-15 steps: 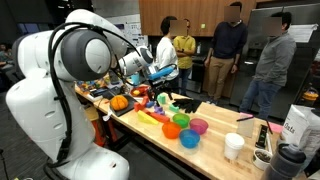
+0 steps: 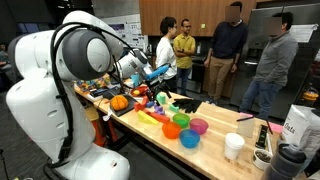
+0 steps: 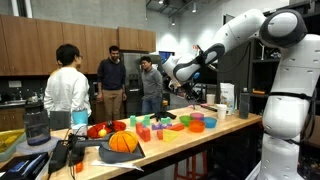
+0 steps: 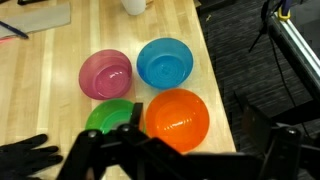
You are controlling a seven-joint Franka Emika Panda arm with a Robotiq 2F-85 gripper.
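Observation:
Bowls are below my gripper. In the wrist view a pink bowl [image 4: 105, 75] and a blue bowl [image 4: 165, 63] stand side by side, with a green bowl [image 4: 108, 115] and an orange bowl [image 4: 177, 120] nearer the gripper. All four look empty. My gripper is open above the table, its dark fingers spread wide along the bottom of that view and nothing held between them. They cover the near edges of the green and orange bowls.
A white cup [image 2: 234, 146] stands beyond the bowls on the wooden table. A black glove [image 4: 28, 155] lies left of them. An orange ball [image 3: 124, 143] and several colourful items crowd the table's other end. People stand behind the table.
The bowls stand where they were. The arm has moved, and the gripper has taken hold of nothing.

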